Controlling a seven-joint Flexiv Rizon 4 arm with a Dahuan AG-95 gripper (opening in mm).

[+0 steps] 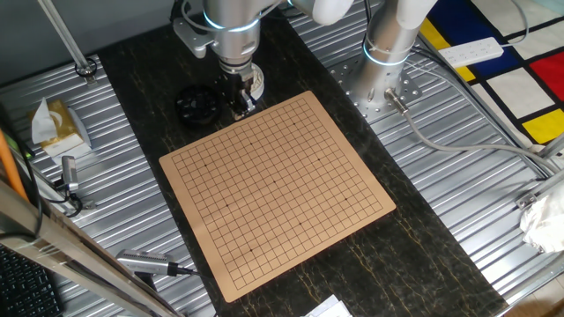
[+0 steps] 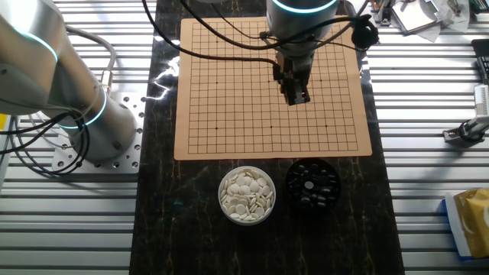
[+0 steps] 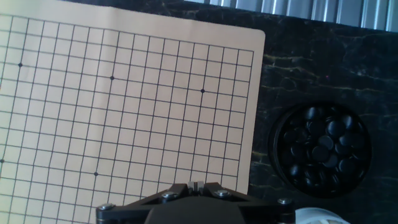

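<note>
A tan board with a black grid point(image 1: 278, 194) lies flat on the dark mat, with no stones on it. My gripper looks shut in the wrist view, its pale tips together and nothing visible between them. In exterior view 2 the gripper point(image 2: 298, 100) hangs over the board. A white bowl of white stones point(image 2: 247, 195) and a black bowl of black stones point(image 2: 312, 186) stand side by side, just off the board's edge. The wrist view has the black bowl point(image 3: 321, 149) at right; only part of the white bowl point(image 3: 317, 216) shows at the bottom.
A tissue box point(image 1: 63, 130) sits on the ribbed metal surface, left of the dark mat. The robot's base point(image 1: 377, 84) stands to the mat's right. Loose cables point(image 2: 229, 53) hang across the board in exterior view 2. White papers point(image 1: 330, 307) lie at the near edge.
</note>
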